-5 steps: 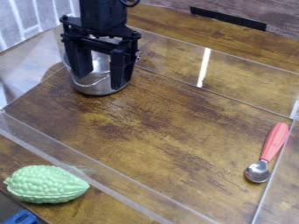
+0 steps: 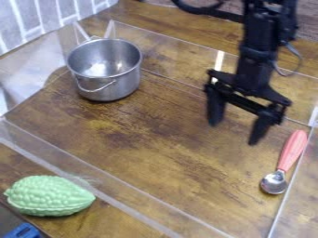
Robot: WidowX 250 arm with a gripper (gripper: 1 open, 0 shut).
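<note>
My black gripper hangs open over the right half of the wooden work surface, blurred, with nothing visible between its fingers. A steel pot with a wire handle stands at the back left. A pink-handled scoop lies at the right, in front of the gripper. A pale green bitter melon lies at the lower left.
Clear low walls border the wooden surface, whose middle is free. A dark blue object shows at the bottom left corner.
My gripper has swung from above the pot to the right half of the surface, leaving the pot in full view. The pot, scoop and melon stay in place.
</note>
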